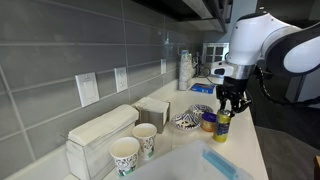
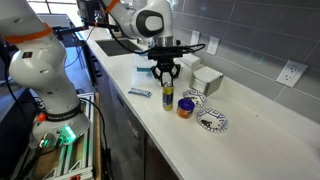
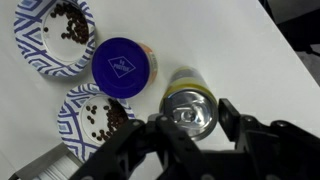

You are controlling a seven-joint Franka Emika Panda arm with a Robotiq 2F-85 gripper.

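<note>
A yellow can with a silver top stands upright, or nearly so, by the counter's right side. My gripper comes down on it from above, and in exterior view 2 the can shows directly beneath the fingers. Seen from the wrist, the silver lid lies between the two fingertips of my gripper, which is shut on the can. Whether the can's base touches the counter is hard to tell.
Close beside the can is a blue-lidded jar. Two patterned bowls hold small brown pieces. Paper cups and a light blue object are nearer exterior view 1. Bare counter extends right in exterior view 2.
</note>
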